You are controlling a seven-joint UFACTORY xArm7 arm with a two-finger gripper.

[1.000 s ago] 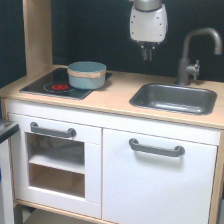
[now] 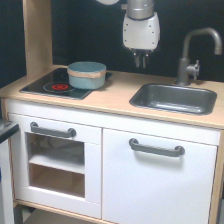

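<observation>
The gripper [image 2: 141,58] hangs at the top centre of the camera view, pointing down over the back of the counter, between the pot and the sink; its small dark fingers are too small to judge as open or shut. A teal pot [image 2: 87,82] with a tan band stands on the black hob [image 2: 55,89] at the back left of the counter, below and left of the gripper. The steel sink [image 2: 172,98] with a grey tap [image 2: 186,60] is at the right.
The wooden counter [image 2: 120,100] is clear between hob and sink. Below are a white oven door [image 2: 95,150] and a white cupboard door [image 2: 160,185], both with grey handles. A wooden side panel rises at the left.
The gripper has moved slightly left and a little downward. The pot and the rest of the kitchen look unchanged.
</observation>
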